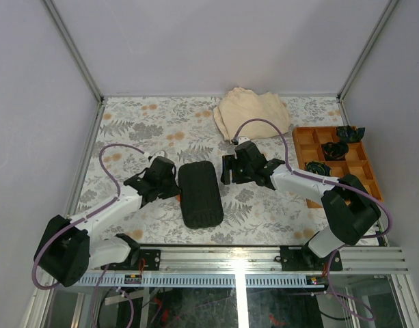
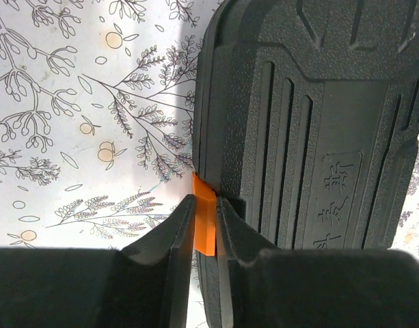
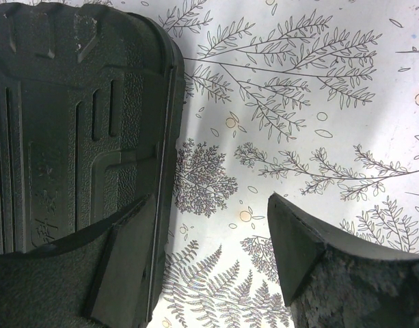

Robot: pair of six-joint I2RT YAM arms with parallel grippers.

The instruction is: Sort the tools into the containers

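A closed black tool case [image 1: 201, 195] lies on the patterned tablecloth in the middle of the top view. On its left side, the left wrist view shows an orange latch [image 2: 204, 219] between the tips of my left gripper, which is shut on it. Across the case, my right gripper stands open at the right side. One of its fingers overlaps the case's edge in the right wrist view, and only tablecloth shows between them. Whether that finger touches the case I cannot tell. What the case contains is hidden.
At the right stands an orange-brown compartment tray [image 1: 355, 152] with several dark items in it, partly behind my right arm. A beige cloth [image 1: 253, 113] lies crumpled at the back. The tablecloth is bare at back left and in front of the right gripper.
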